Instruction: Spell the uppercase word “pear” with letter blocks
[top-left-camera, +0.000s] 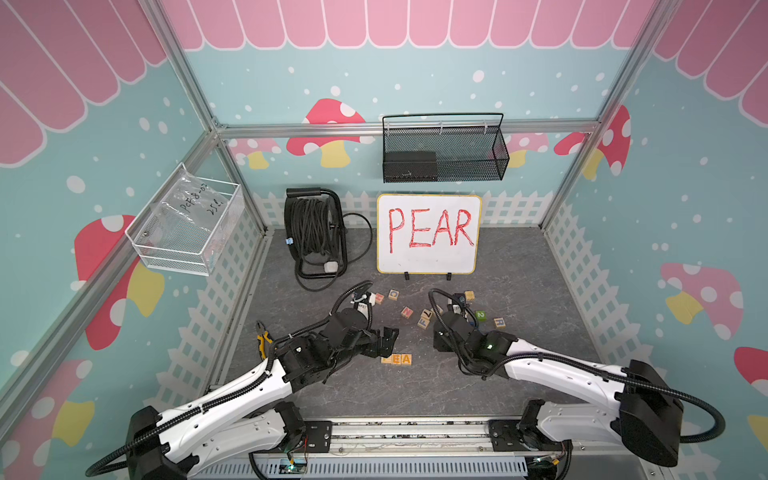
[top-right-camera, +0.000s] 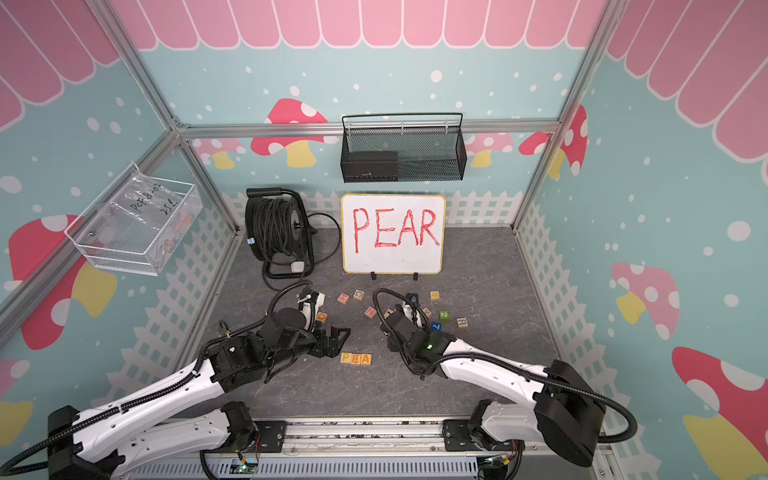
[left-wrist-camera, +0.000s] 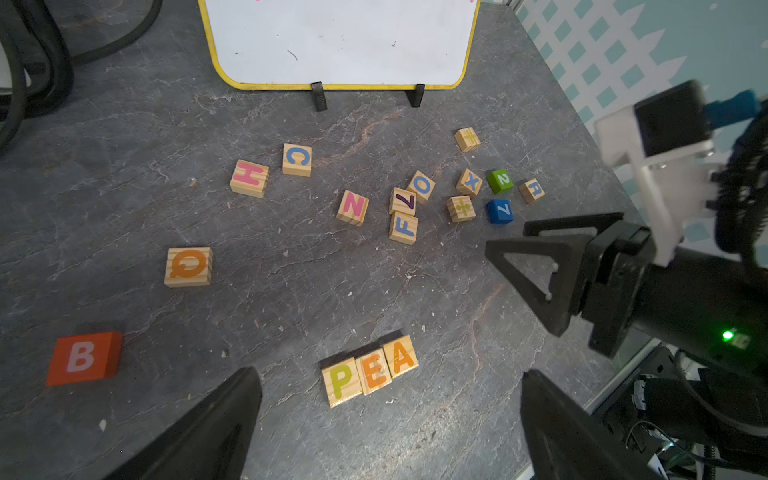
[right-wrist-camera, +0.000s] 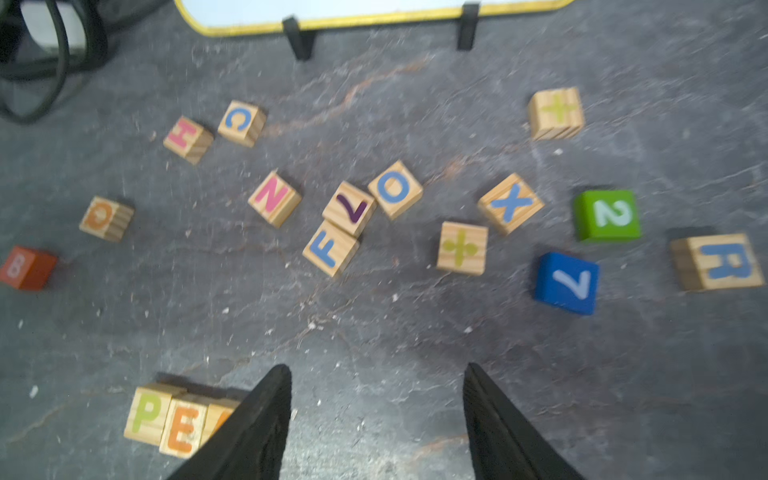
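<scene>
Wooden blocks P (left-wrist-camera: 341, 381), E (left-wrist-camera: 373, 370) and A (left-wrist-camera: 400, 355) form a row near the front of the table, touching or nearly so. A wooden block with a blue R (right-wrist-camera: 726, 261) lies apart at the far right of the right wrist view. My right gripper is above the table to the right of the row, fingers spread, only bare table between them. Just left of the row hovers my left gripper; its fingers are wide apart in its wrist view, and nothing is held.
Near R are a blue V-like block (right-wrist-camera: 566, 282), a green 2 block (right-wrist-camera: 609, 215) and several wooden blocks. An orange Q block (left-wrist-camera: 189, 266) and a red B block (left-wrist-camera: 84, 358) lie left. The PEAR whiteboard (top-left-camera: 429, 233) stands behind. Table right of A is clear.
</scene>
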